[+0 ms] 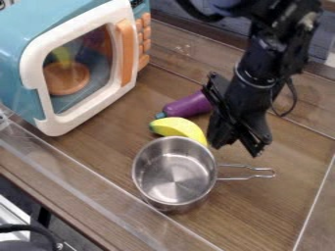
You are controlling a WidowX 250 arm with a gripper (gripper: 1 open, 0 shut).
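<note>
The black robot arm reaches down from the upper right, its gripper [222,137] hanging just right of a yellow banana [177,128] and above the handle side of a steel pot [174,173]. The gripper looks shut, with nothing visible between its fingers. A purple eggplant [187,105] lies behind the banana. The pot's thin handle points right.
A blue toy microwave [39,29] with a white-framed door fills the upper left. The wooden counter [275,206] is clear at the lower right. A clear rim runs along the front left edge, with cables beyond it.
</note>
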